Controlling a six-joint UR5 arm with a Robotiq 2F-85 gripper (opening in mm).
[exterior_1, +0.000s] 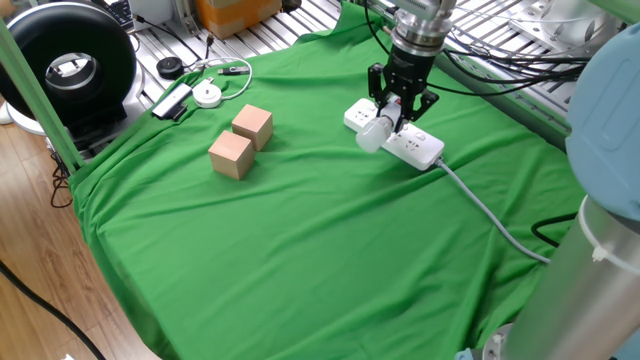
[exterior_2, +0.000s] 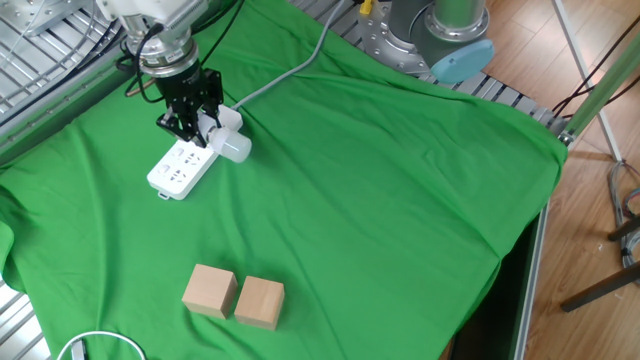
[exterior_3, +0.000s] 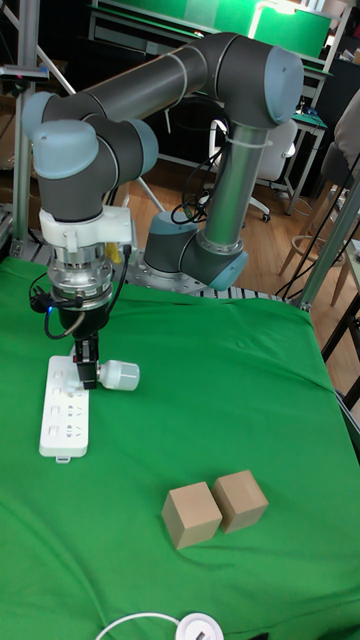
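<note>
A white bulb-shaped piece (exterior_1: 374, 134) sticks out sideways from between the fingers of my black gripper (exterior_1: 396, 112), which is shut on it. Directly under them lies a white power strip (exterior_1: 423, 151) with several sockets, its middle partly covered by the gripper. Seen from the opposite side, the bulb-shaped piece (exterior_2: 235, 146) reaches past the strip's edge, over the green cloth. In the third view, the bulb-shaped piece (exterior_3: 119, 374) lies level beside the gripper, close above the strip (exterior_3: 64, 432). Whether it touches the strip, I cannot tell.
Two wooden blocks (exterior_1: 232, 156) stand close together on the green cloth (exterior_1: 300, 260). A grey cable (exterior_1: 490, 215) runs from the strip toward the arm's base. A white round puck with a cable (exterior_1: 207, 94) lies at the cloth's far left. The cloth's middle is free.
</note>
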